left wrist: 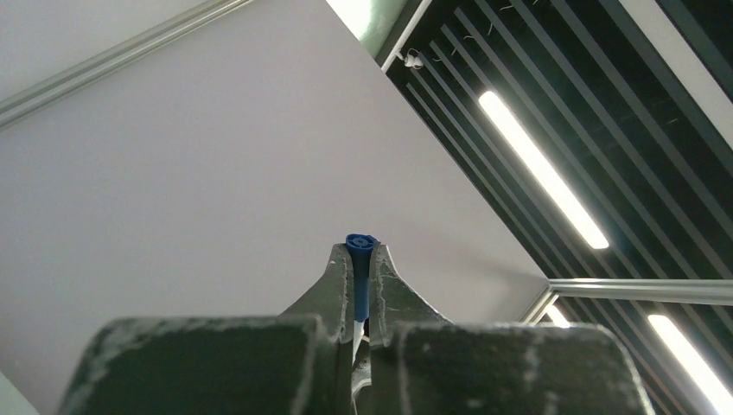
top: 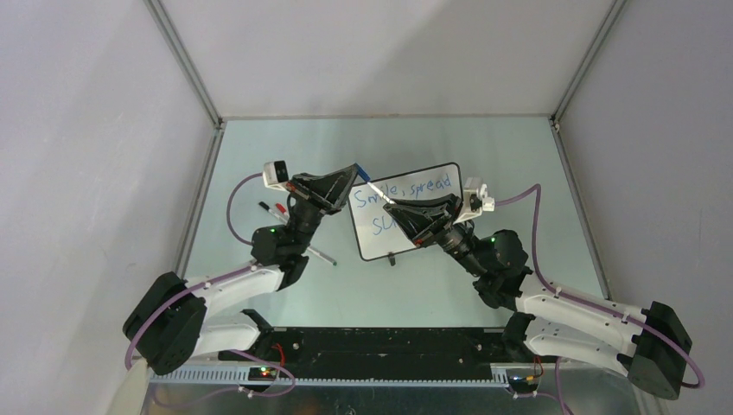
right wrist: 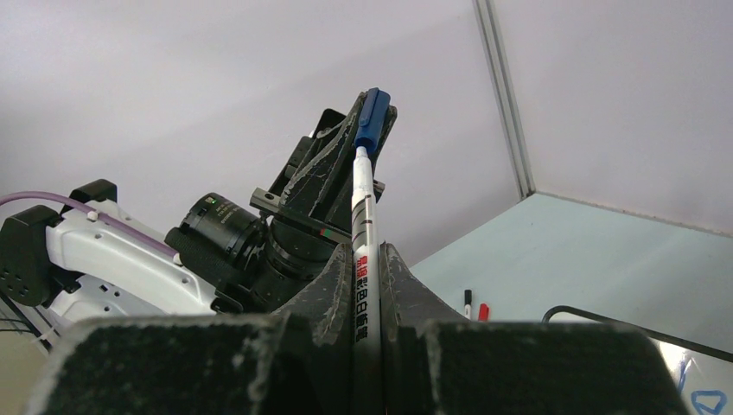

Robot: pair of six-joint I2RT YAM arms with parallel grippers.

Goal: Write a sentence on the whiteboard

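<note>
In the top view, my left gripper (top: 354, 170) is shut on a blue cap (top: 361, 173). The left wrist view has that cap (left wrist: 360, 259) pinched between the fingertips. My right gripper (top: 387, 207) is shut on a white marker (top: 379, 193), which slants up toward the left one. In the right wrist view the marker's tip (right wrist: 361, 152) meets the lower end of the cap (right wrist: 372, 121); how deep it sits inside cannot be told. Below lies the whiteboard (top: 370, 246), lettered in blue "Smile, spread" with "su" under it; the right gripper hides the remainder of that line.
Left of the board, a black-capped marker (top: 273, 212), a red-capped marker (top: 281, 208) and a green-ended marker (top: 322, 255) lie on the table, partly under the left arm. A small dark clip (top: 391, 259) sits at the board's lower edge. The table's far strip is clear.
</note>
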